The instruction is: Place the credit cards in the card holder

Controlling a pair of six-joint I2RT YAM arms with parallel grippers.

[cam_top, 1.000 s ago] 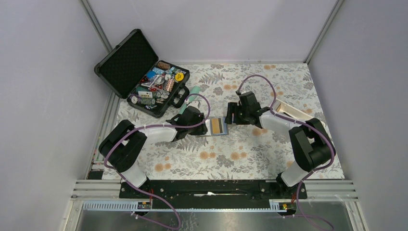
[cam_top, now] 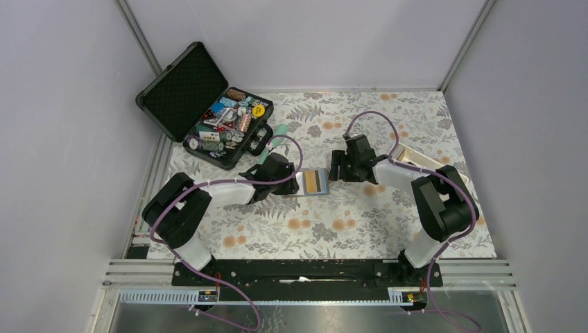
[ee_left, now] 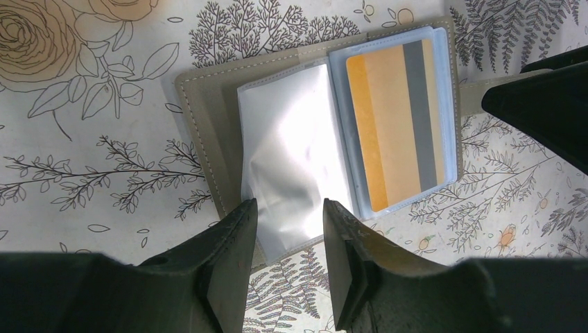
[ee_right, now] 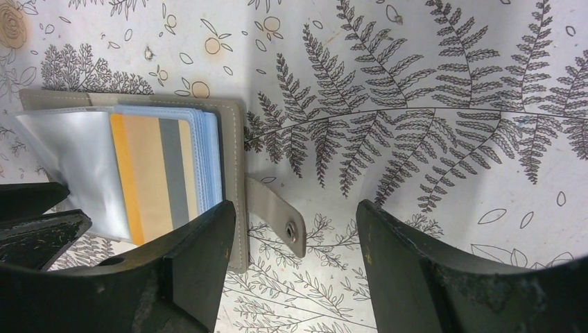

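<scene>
Spread on the table, the taupe card holder (ee_left: pixel 216 132) shows a clear, shiny sleeve (ee_left: pixel 295 149) at left and bluish sleeves at right. An orange-and-tan card with a dark stripe (ee_left: pixel 399 128) lies within the bluish sleeves. My left gripper is over the clear sleeve's near part. Its fingertips stand partly apart there; whether they grip the plastic is unclear. Just right of the holder, my right gripper is open. A strap with a metal snap (ee_right: pixel 279 215) sticks out from the holder between its fingers, unheld.
An open black case (cam_top: pixel 262 148) full of small items stands at the back left, with a green item (cam_top: pixel 279 132) beside it. A pale, shallow box (cam_top: pixel 423 159) lies at the right, partly behind my right arm. The table's front middle is clear.
My right gripper has shifted slightly right and toward the front, away from the holder's right edge. The left arm and the holder look unmoved.
</scene>
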